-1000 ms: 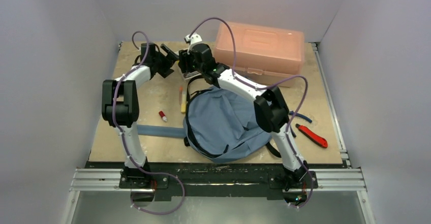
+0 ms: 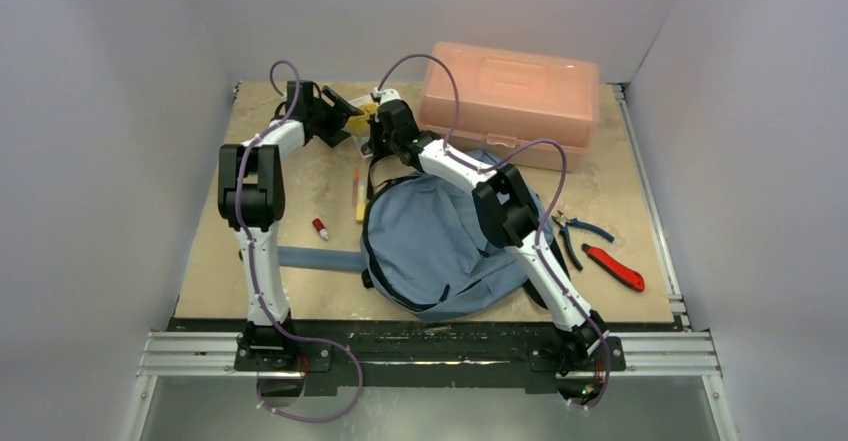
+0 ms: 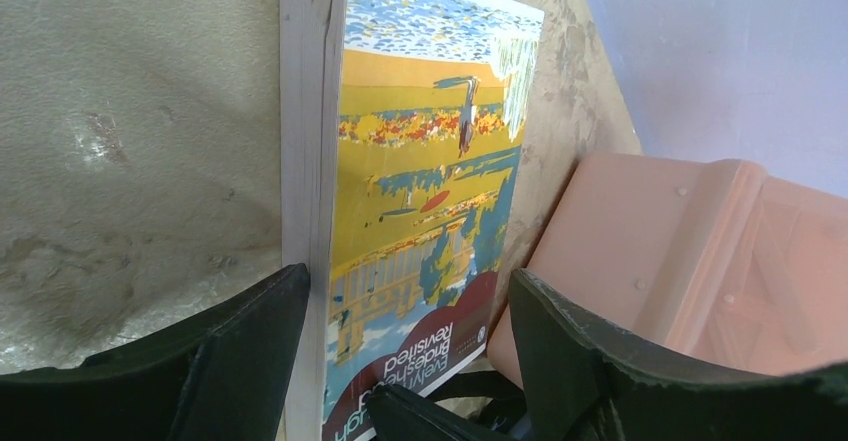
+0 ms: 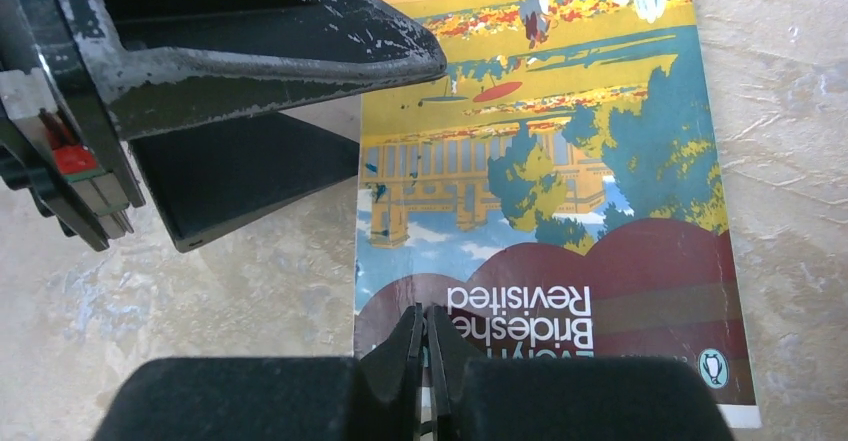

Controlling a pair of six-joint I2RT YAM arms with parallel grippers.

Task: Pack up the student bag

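A paperback book (image 2: 360, 121) with a yellow cover (image 3: 420, 211) lies flat at the back of the table, left of the pink box. My left gripper stands open, its fingers either side of the book's near part, above or beside it. My right gripper is shut with nothing seen between its fingers, at the book's cover near the title. The blue-grey bag (image 2: 440, 241) lies open at the front middle.
The pink box (image 2: 510, 91) fills the back right. Pliers (image 2: 590, 229) and a red cutter (image 2: 612, 267) lie at the right. A small red-white item (image 2: 319, 229), slim sticks (image 2: 360, 206) and a blue strap (image 2: 315, 257) lie left of the bag.
My right gripper has come lower and a little back onto the book over the last second. The left arm has shifted slightly right toward the book.
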